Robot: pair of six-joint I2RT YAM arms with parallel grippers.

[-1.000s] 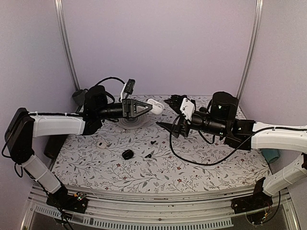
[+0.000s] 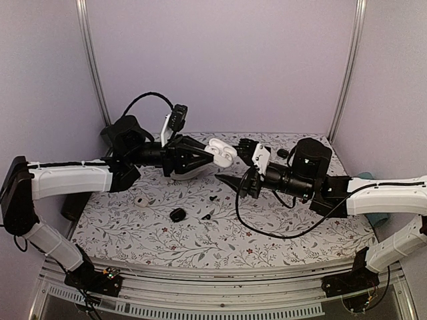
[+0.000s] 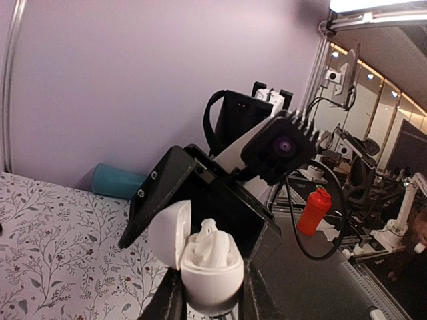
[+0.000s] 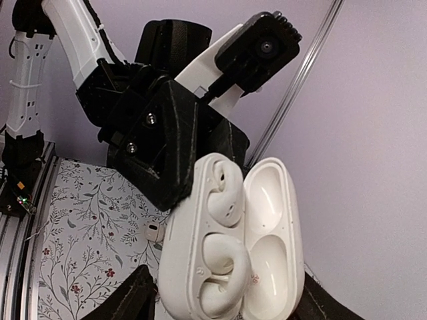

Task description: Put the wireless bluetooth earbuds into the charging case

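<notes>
The white charging case hangs in mid-air, with my left gripper shut on it. In the right wrist view its lid stands open and white earbuds show in the two wells of its body. My right gripper is just right of the case, its fingers spread apart and part open; in the right wrist view the case sits between and above the fingertips at the bottom edge. Whether they touch it I cannot tell.
Small dark items and a small pale piece lie on the floral table. A round white object is behind the left arm, and a teal cylinder lies at the right edge.
My left gripper and the case have moved slightly right and down over the last second. The right gripper has shifted a little, leaving the two grippers closer together.
</notes>
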